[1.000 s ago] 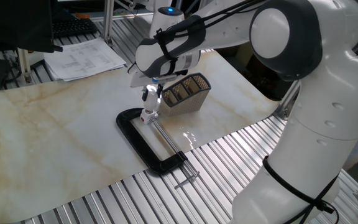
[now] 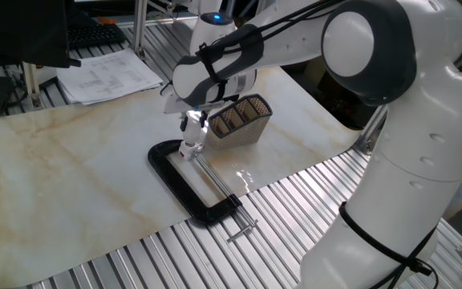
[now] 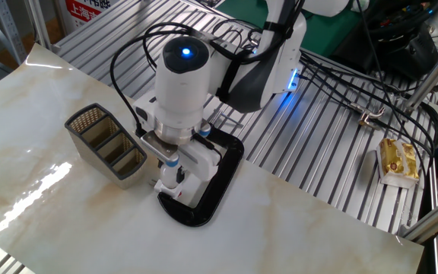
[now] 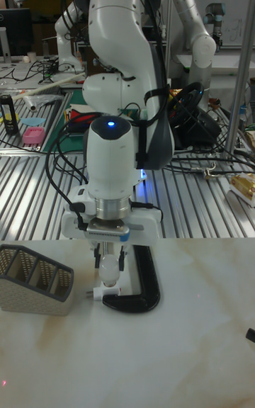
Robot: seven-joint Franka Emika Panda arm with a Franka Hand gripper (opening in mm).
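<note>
My gripper (image 4: 110, 259) points straight down over the table, its dark fingers (image 4: 98, 257) on either side of a white, bulb-like piece (image 4: 109, 270). Whether the fingers press on that piece or stand just clear of it, I cannot tell. Directly beneath is a small white plug-like base (image 4: 107, 292) with a bit of red, its pins pointing sideways. It sits at the end of a big black C-clamp (image 2: 176, 183), which lies flat across the table edge. The clamp's steel screw (image 2: 215, 177) runs alongside its frame.
A beige, perforated caddy (image 2: 239, 124) with several compartments stands close beside the gripper. Papers (image 2: 107, 76) lie at the far edge of the marbled tabletop (image 2: 62, 185), which has wide clear areas. A gold-and-white box (image 3: 396, 162) rests on the slatted metal surface.
In exterior view 1, my gripper, the white piece with its base, and the clamp's far end have shifted slightly left during the last second. The caddy has not moved.
</note>
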